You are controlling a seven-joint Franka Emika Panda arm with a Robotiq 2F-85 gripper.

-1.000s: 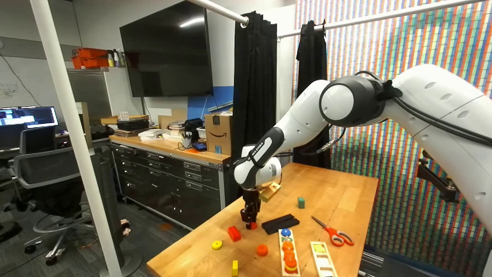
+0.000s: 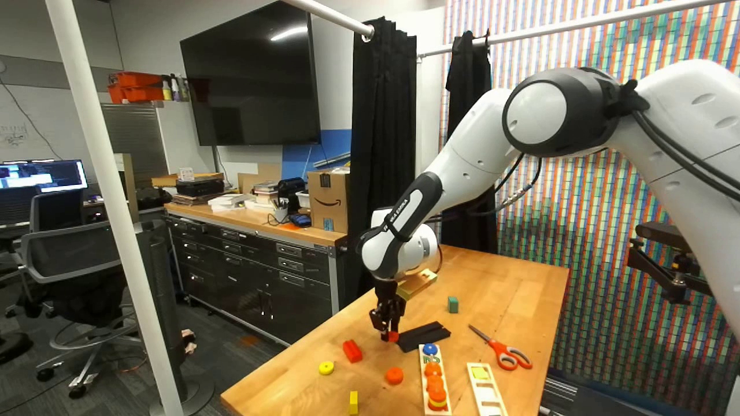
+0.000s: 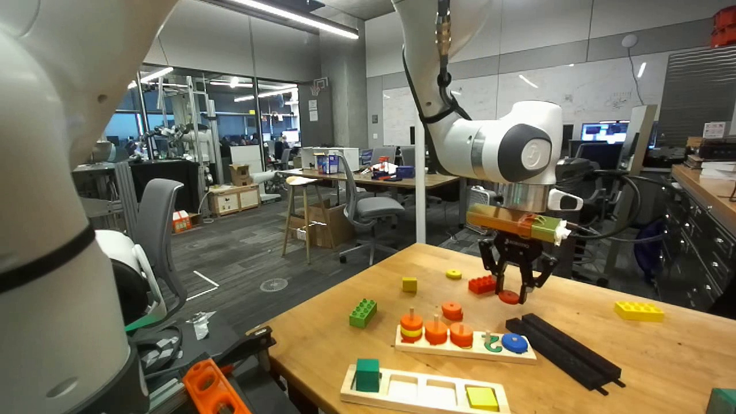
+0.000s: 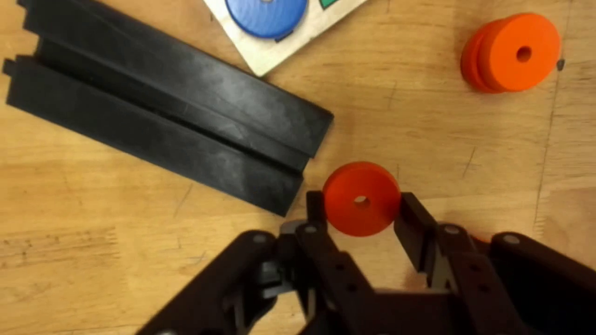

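Between the fingertips of my gripper is a round red-orange disc (image 4: 357, 215) with a small hole in its middle; the gripper is shut on its sides. In the second exterior view the gripper (image 3: 514, 293) carries the disc (image 3: 509, 297) just over the table, near the red brick (image 3: 482, 284). The wooden peg board (image 3: 476, 352) holds orange and yellow discs and a blue disc (image 3: 514, 342), with a green number 2 printed on it. Separate orange discs (image 4: 519, 53) lie stacked on the bare table.
A black grooved bar (image 4: 167, 111) lies close beside the gripper. Around it are a shape tray (image 3: 428, 391), scissors (image 2: 500, 350), a yellow ring (image 2: 326, 367), a green brick (image 3: 363, 313) and a yellow brick (image 3: 639, 311). Bare table lies towards the far right in the first exterior view.
In the first exterior view, the arm has shifted right and slightly up, carrying the disc closer to the black bar. The table's other objects look unmoved.
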